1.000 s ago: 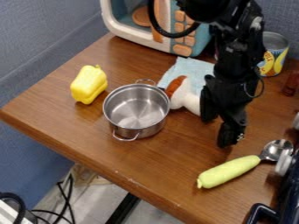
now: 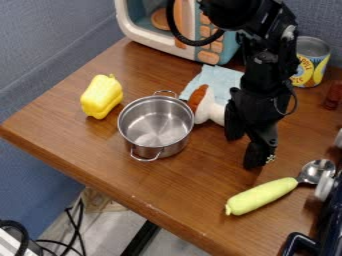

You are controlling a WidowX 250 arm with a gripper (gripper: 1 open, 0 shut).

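Note:
My black gripper (image 2: 251,140) points down at the right of the middle of the table, just right of a white object with an orange-brown part (image 2: 209,108) that it partly hides. Whether its fingers are open or shut cannot be told from this view. A steel pot (image 2: 156,126) with two handles stands left of it. A yellow pepper (image 2: 100,96) lies at the left, and a pale yellow corn-like object (image 2: 259,197) lies at the front right beside a metal spoon (image 2: 317,171).
A light blue cloth (image 2: 211,76) lies behind the gripper, near a toy microwave (image 2: 139,16). A can (image 2: 307,68) stands at the back right. Dark items line the right edge. The front left of the table (image 2: 74,140) is clear.
The gripper has shifted very slightly; otherwise the objects stay where they were.

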